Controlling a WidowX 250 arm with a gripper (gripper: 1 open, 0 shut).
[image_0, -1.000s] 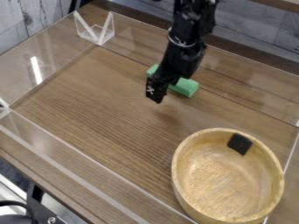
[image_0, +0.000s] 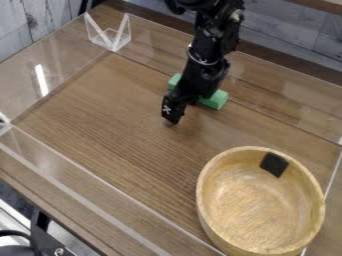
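My black gripper (image_0: 190, 98) is low over the wooden table (image_0: 107, 135), at its upper middle, with its arm reaching in from the top. It is open, its fingers spread over a green object (image_0: 214, 99) that lies partly hidden behind it. I cannot tell whether the fingers touch it.
A large tan bowl (image_0: 258, 205) fills the lower right, with a black block (image_0: 274, 165) at its upper rim. A clear plastic holder (image_0: 110, 30) stands at the back left. The left and middle of the table are clear.
The gripper has moved down and slightly toward the viewer, now covering more of the green object.
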